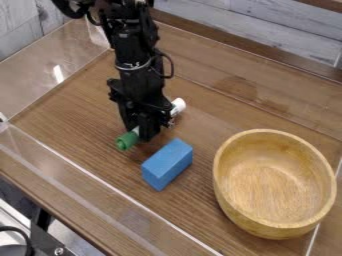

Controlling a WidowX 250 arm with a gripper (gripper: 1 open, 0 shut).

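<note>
My black gripper (144, 124) is low over the wooden table, shut on a green cylindrical object (127, 139) whose near end sticks out below the fingers. The held object's white far end sticks out just right of the gripper, partly behind it. A blue block (167, 164) rests on the table in front and to the right of the gripper.
A large pale yellow bowl (273, 183) fills the lower right of the table. The left and back parts of the tabletop are mostly clear. Dark cables show at the lower left, off the table's edge.
</note>
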